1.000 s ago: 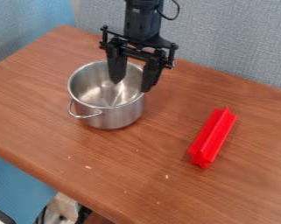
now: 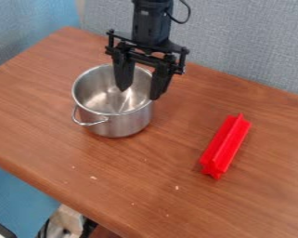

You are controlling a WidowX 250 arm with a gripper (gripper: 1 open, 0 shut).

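A steel pot (image 2: 111,116) with a wire handle stands on the wooden table, left of centre. My black gripper (image 2: 141,82) hangs over the pot, its two fingers spread apart, one above the pot's interior and the other at about its right rim. I see nothing held between them. On the right lies a long red object (image 2: 226,145).
The wooden table (image 2: 151,195) is clear in front and at the far left. A grey textured wall (image 2: 238,42) runs behind it. The table's edge drops away at the lower left.
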